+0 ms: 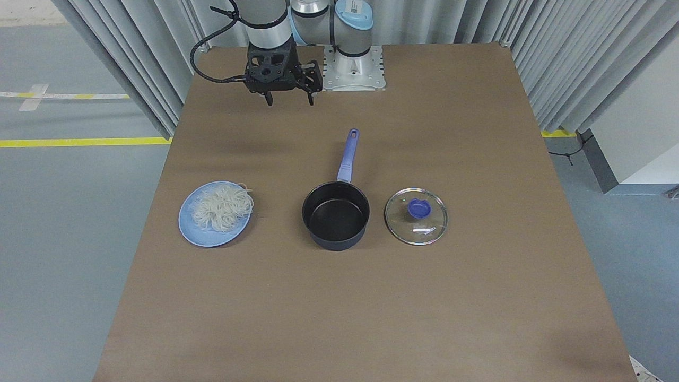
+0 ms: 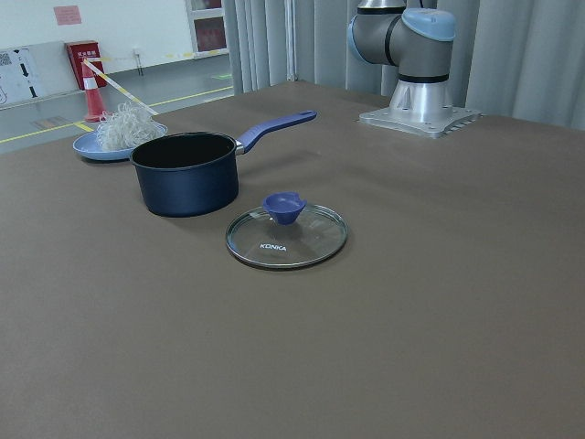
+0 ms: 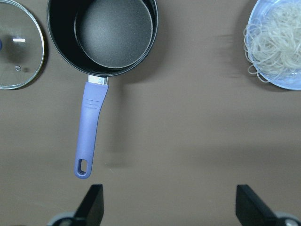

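My gripper hangs open above the back of the table, with nothing between its two fingers, which show at the bottom of the wrist view. In front of it sits a dark saucepan with a blue handle pointing back toward the robot. A blue plate holding white noodles lies to the pan's left in the front view. A glass lid with a blue knob rests on the table to the pan's right.
The brown tabletop is clear around the three items, with broad free room at the front and sides. The robot's base stands at the back edge, before grey curtains.
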